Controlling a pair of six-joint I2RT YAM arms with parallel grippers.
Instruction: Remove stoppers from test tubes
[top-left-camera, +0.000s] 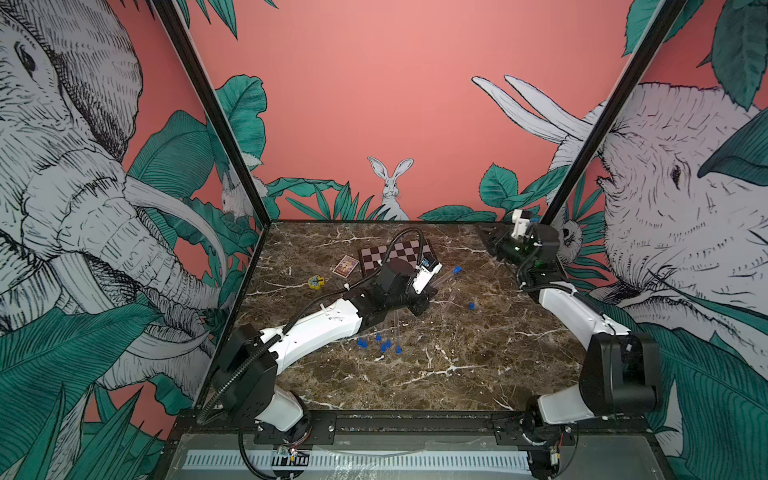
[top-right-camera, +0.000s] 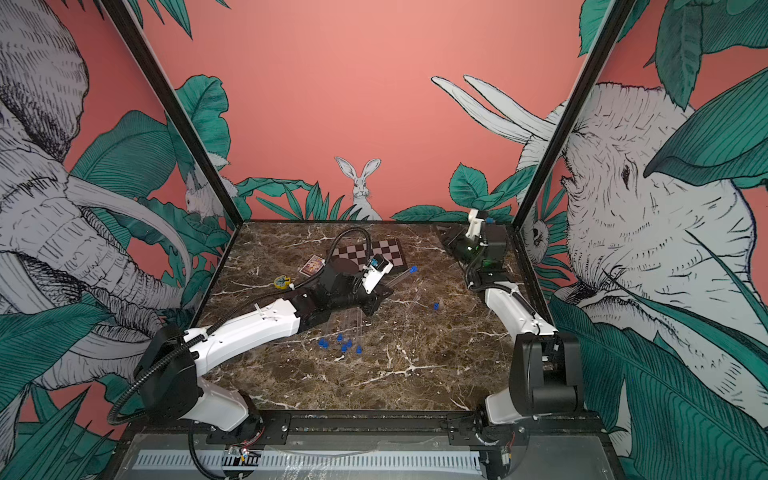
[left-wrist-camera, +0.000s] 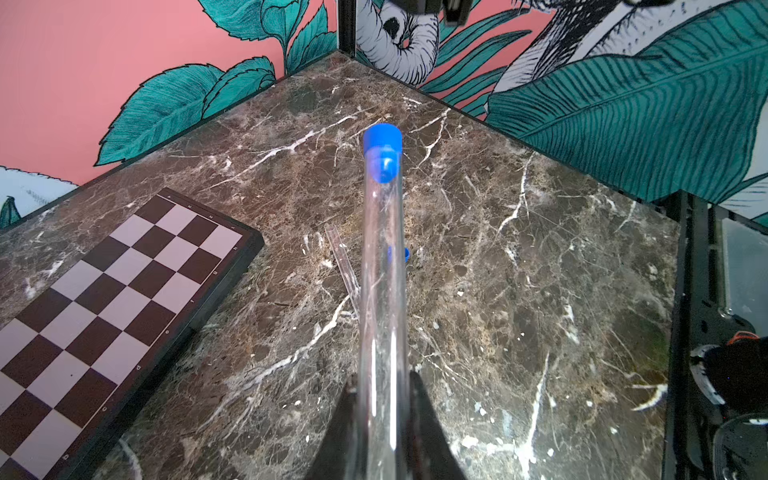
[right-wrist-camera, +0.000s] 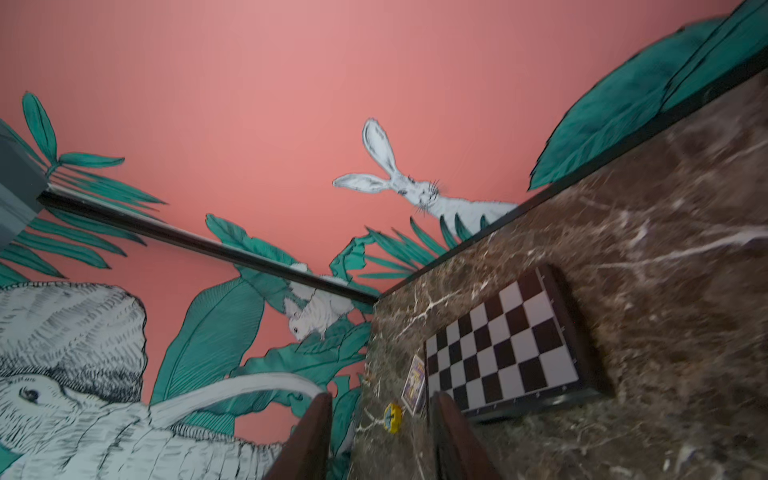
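Observation:
A clear test tube (left-wrist-camera: 384, 296) capped with a blue stopper (left-wrist-camera: 382, 141) points away from my left gripper, which is shut on it. In the top views this tube sits above the middle of the table. My right gripper is raised at the back right, apart from the tube, its fingers parted with nothing seen between them. Several loose blue stoppers (top-left-camera: 387, 344) lie on the table front of centre, another (top-left-camera: 471, 305) to the right. Faint clear tubes lie near them.
A checkerboard (right-wrist-camera: 500, 344) lies at the back middle, with a card (top-left-camera: 346, 266) and a small yellow object (top-left-camera: 316, 282) to its left. The front and right parts of the marble table (top-left-camera: 496, 368) are mostly clear.

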